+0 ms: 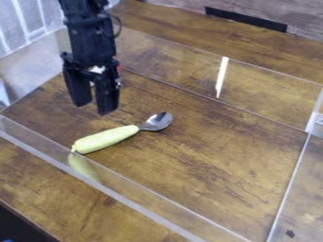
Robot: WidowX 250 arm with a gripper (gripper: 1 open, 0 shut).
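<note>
My black gripper (93, 95) hangs upright over the left part of the wooden surface, its fingers open and apart, with nothing seen between them. Below and to the right of it lies a yellow-handled spoon (108, 139), its silver bowl pointing right toward the middle, apart from the fingers.
Clear panels edge the wooden work surface (214, 170) at the near side, left and right. A white streak of light shines in the clear panel at the back middle. The centre and right of the surface are clear.
</note>
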